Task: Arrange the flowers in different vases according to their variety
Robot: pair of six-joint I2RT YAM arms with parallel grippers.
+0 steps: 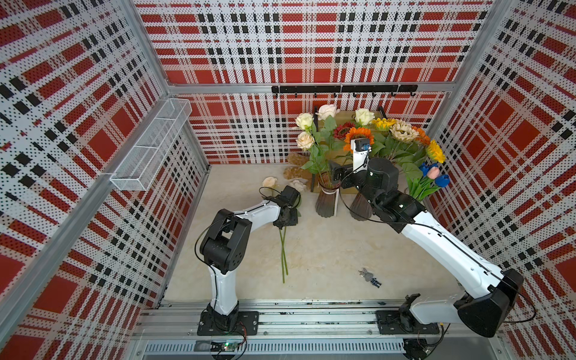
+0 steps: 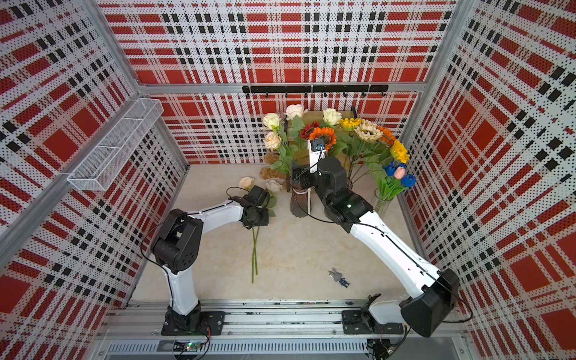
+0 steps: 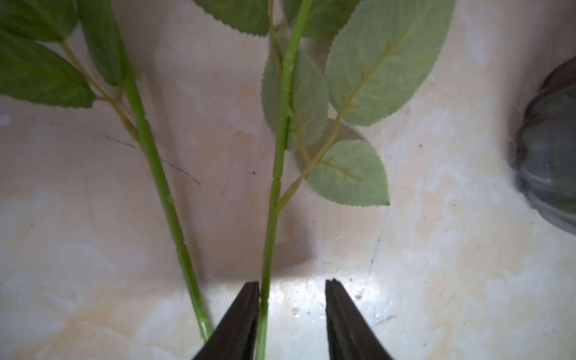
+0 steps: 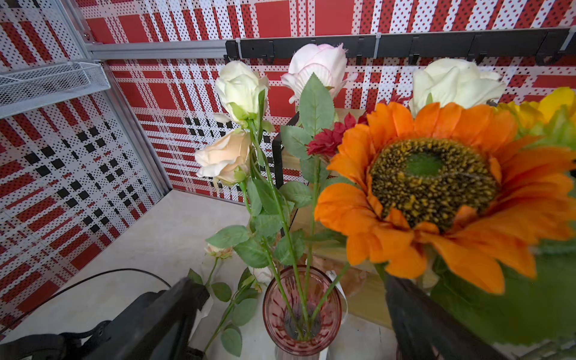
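Observation:
Two green rose stems [image 3: 270, 228] lie on the table below my left gripper, whose fingers are apart, one beside the right stem, apparently with nothing gripped. Their pale heads [image 1: 269, 182] lie toward the back. My right gripper stands open above a pinkish glass vase [image 4: 276, 324] of white, blush and peach roses [image 4: 222, 153]. A large orange sunflower [image 4: 438, 228] is close on its right, among other sunflowers [image 1: 435, 151] in a second vase [image 1: 360, 210]. Blue and pink tulips [image 2: 407, 180] stand in a vase [image 2: 381, 204] at the right.
A wooden rack with black frame stands behind the vases. A wire basket [image 1: 144, 153] hangs on the left wall. A small grey rabbit figure in blue lies at the front right. The table's [image 1: 210, 276] front left is clear around the arm.

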